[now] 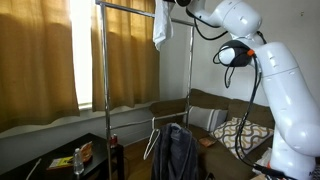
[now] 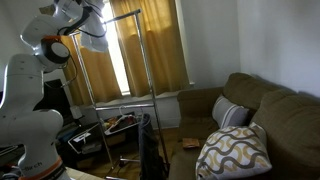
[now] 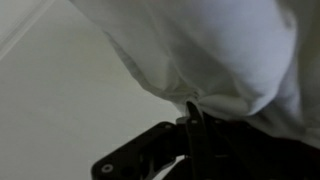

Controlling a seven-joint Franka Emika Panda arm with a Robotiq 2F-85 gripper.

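Note:
A white cloth (image 3: 230, 60) fills much of the wrist view and gathers at the fingertips of my gripper, which is shut on it. In exterior view 1 the cloth (image 1: 162, 27) hangs at the top, close to the crossbar of the metal rack (image 1: 107, 75). Exterior view 2 has the cloth (image 2: 94, 36) high up beside the rack's upper left. The fingers themselves are cut off or too small to make out in both exterior views.
A dark garment (image 1: 177, 152) and a white hanger (image 1: 152, 138) are low near the rack. Behind stands a brown sofa (image 2: 278, 125) with a patterned pillow (image 2: 232, 152). A dark table (image 1: 60, 158) holds a bottle (image 1: 78, 160) and small items. Yellow curtains (image 1: 40, 60) cover the window.

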